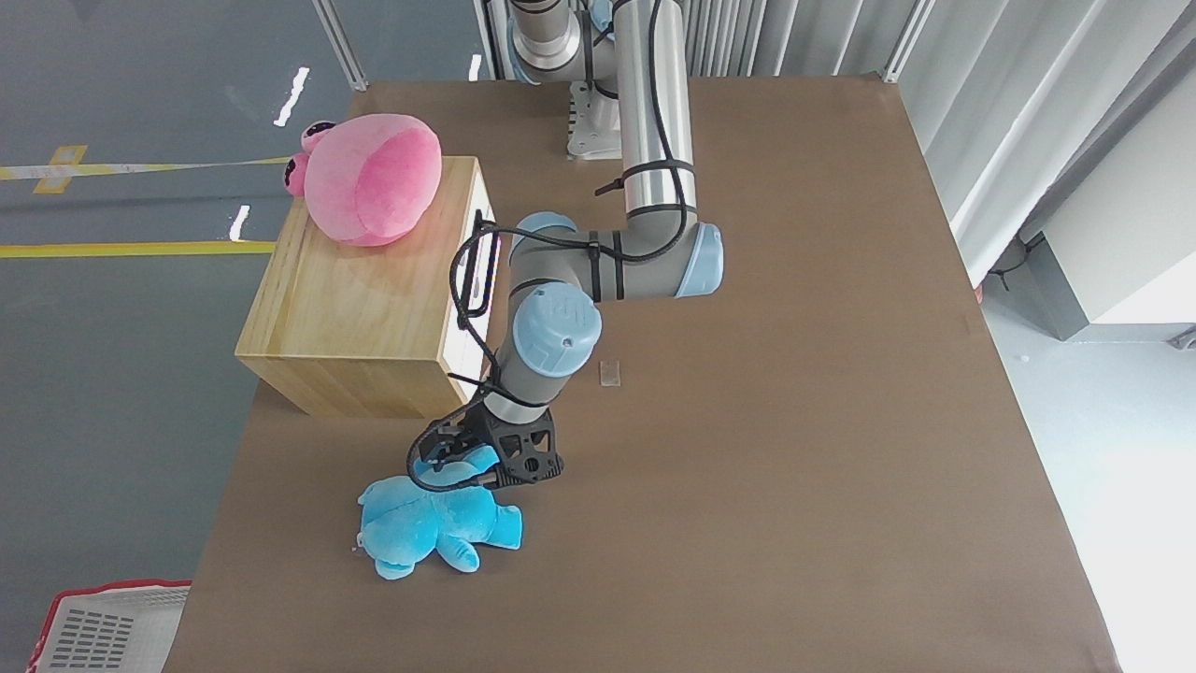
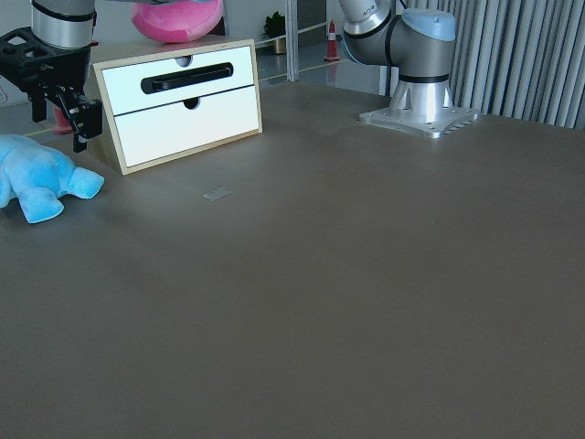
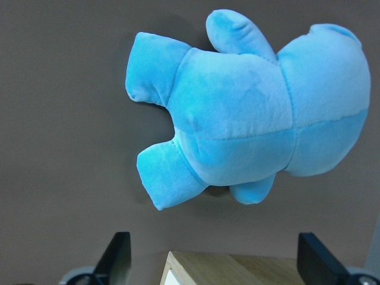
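Observation:
A blue plush toy [image 1: 426, 527] lies face down on the brown table, below the drawer cabinet in the front view. My gripper hangs above it with its two fingers wide apart and nothing between them; the wrist view shows the whole toy [image 3: 243, 119] beneath. In the left view the gripper [image 2: 59, 110] is over the toy [image 2: 41, 178], beside the cabinet.
A wooden cabinet [image 1: 336, 325] with two white drawers [image 2: 183, 128] carries a pink plush toy [image 1: 370, 179]. A red-rimmed basket [image 1: 106, 628] is off the table's lower left. The table's right half is clear.

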